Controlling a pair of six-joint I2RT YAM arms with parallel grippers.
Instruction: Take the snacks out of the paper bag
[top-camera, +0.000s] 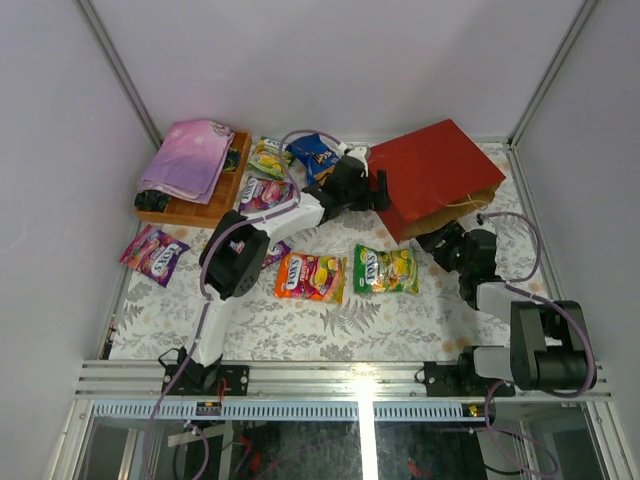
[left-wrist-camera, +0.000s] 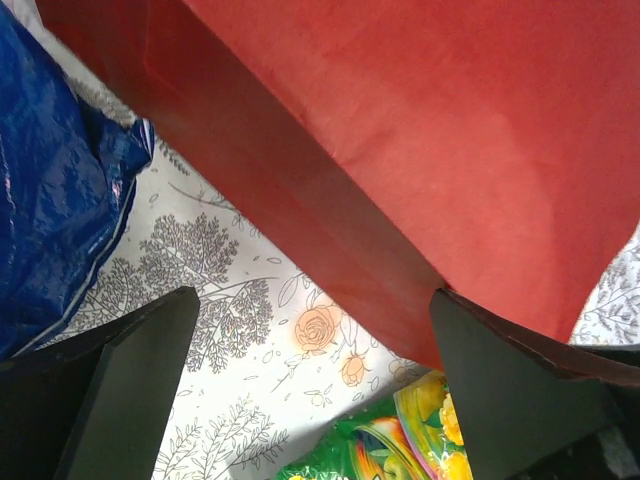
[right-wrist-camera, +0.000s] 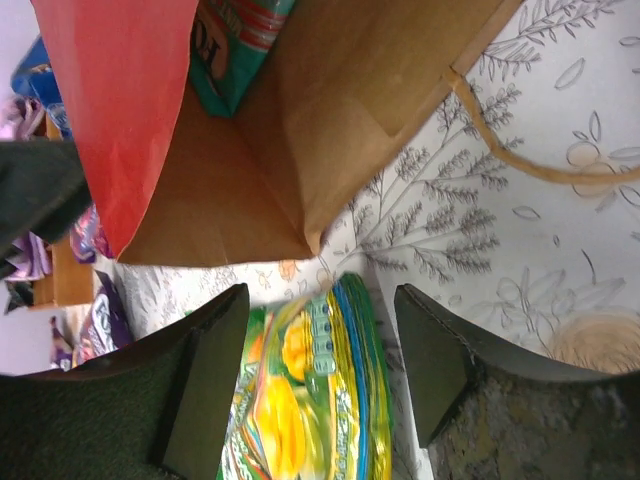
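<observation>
A red paper bag (top-camera: 430, 165) lies on its side at the back right, its brown mouth facing front; inside it a green packet (right-wrist-camera: 240, 50) shows in the right wrist view. My left gripper (top-camera: 376, 195) stands open at the bag's left side, nothing between its fingers. My right gripper (top-camera: 435, 240) is at the bag's mouth, its fingers apart with nothing held, above a green snack packet (top-camera: 386, 270) lying in front of the bag.
An orange packet (top-camera: 310, 278), a blue packet (top-camera: 312, 150) and several purple packets (top-camera: 150, 255) lie around the left and middle. A wooden tray (top-camera: 190, 213) with pink cloth sits at the back left. The front strip is mostly clear.
</observation>
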